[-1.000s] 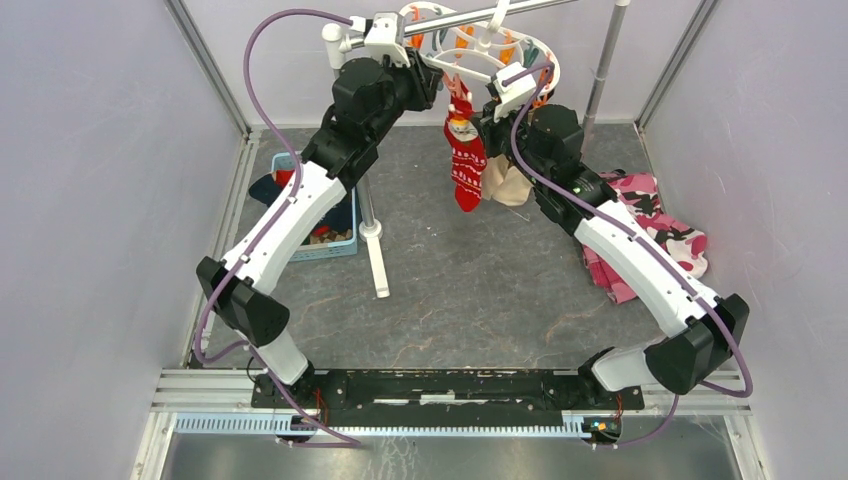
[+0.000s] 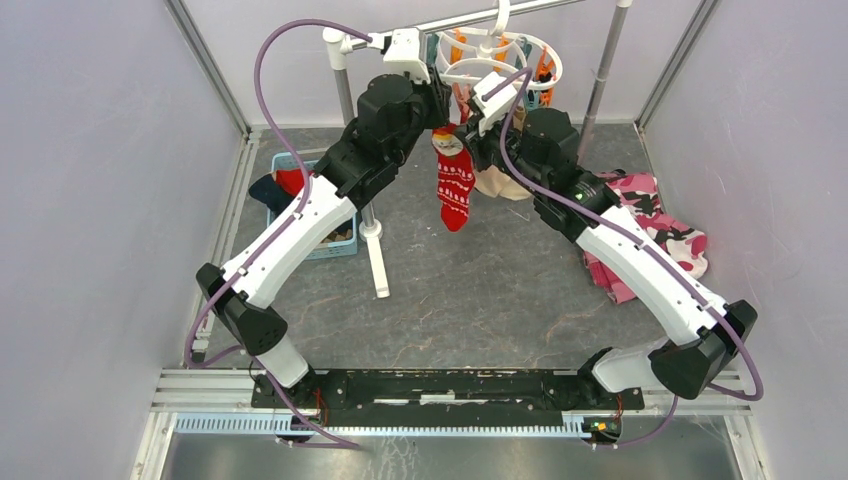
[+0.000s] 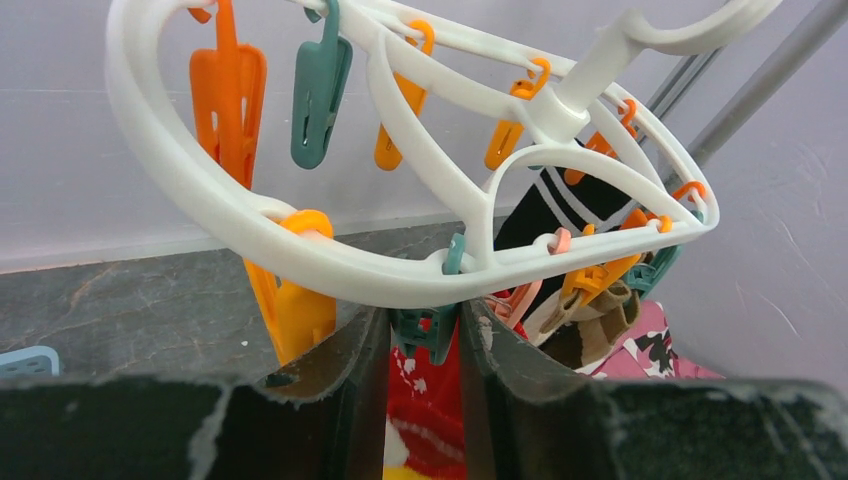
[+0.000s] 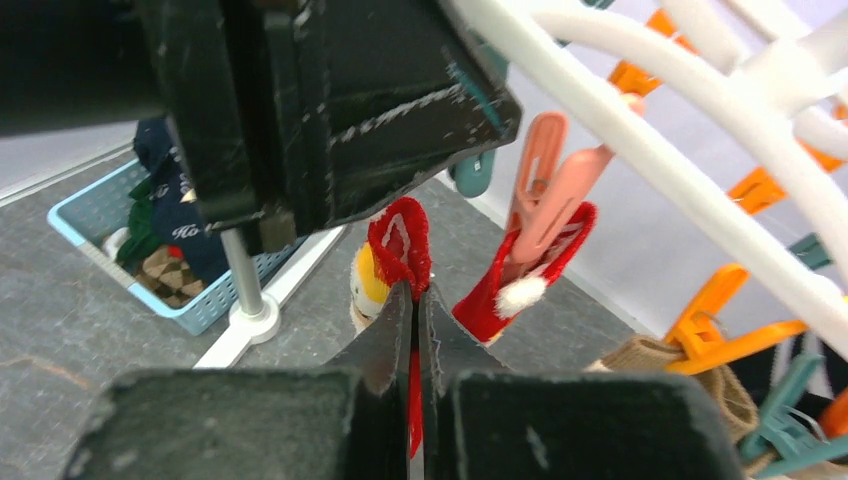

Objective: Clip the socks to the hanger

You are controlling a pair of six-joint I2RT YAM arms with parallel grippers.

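A white round hanger [image 3: 330, 265] with clips hangs from the metal rail. My left gripper is shut on a teal clip [image 3: 408, 330] just under the hanger's rim. The red patterned sock [image 2: 456, 190] hangs below the rim; a pink clip [image 4: 565, 200] holds one side of its cuff. At the other side, my right gripper has its fingertips together on a folded edge of the red cuff [image 4: 402, 240]. That edge lies below the left gripper's dark fingers [image 4: 400, 110], apart from them. The teal clip's jaws are partly hidden.
Orange clips [image 3: 228, 100] and other teal clips hang around the rim. Beige and dark socks [image 3: 590, 335] hang on the far side. A blue basket [image 2: 330, 250] of socks stands left, pink cloth [image 2: 650, 230] lies right. Both grippers are close together.
My left gripper has moved right and down in the top view. The hanger and the red sock have shifted; the sock's toe is farther left and lower. My right gripper has moved slightly left and down.
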